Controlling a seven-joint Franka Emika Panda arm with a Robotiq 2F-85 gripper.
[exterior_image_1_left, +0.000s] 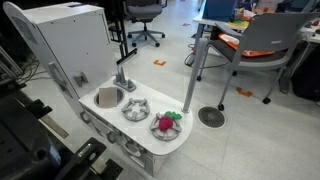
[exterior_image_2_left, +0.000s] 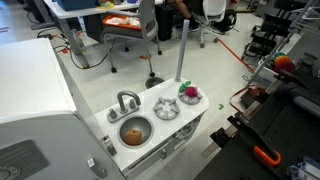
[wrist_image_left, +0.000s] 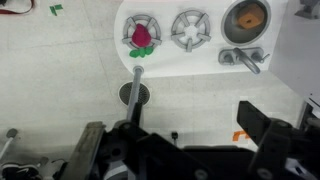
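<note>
A red toy with green leaves (wrist_image_left: 143, 34) rests on one burner of the white toy stove counter (wrist_image_left: 210, 64). The other burner (wrist_image_left: 188, 31) is bare. A brown-orange piece (wrist_image_left: 251, 16) lies in the round metal sink (exterior_image_2_left: 134, 130), beside the faucet (exterior_image_2_left: 122, 102). In exterior view 1, a flat beige square (exterior_image_1_left: 107, 97) shows at the sink instead; what it is cannot be told. Along the bottom of the wrist view, my gripper stands open, its dark fingers wide apart with only floor visible between. It is away from the counter and touches none of these things.
A grey post (exterior_image_1_left: 190, 82) rises beside the counter. A white cabinet (exterior_image_1_left: 80, 50) stands at the sink end. Grey chairs (exterior_image_1_left: 258, 45) and a floor drain (exterior_image_1_left: 211, 117) lie beyond, with open floor around them.
</note>
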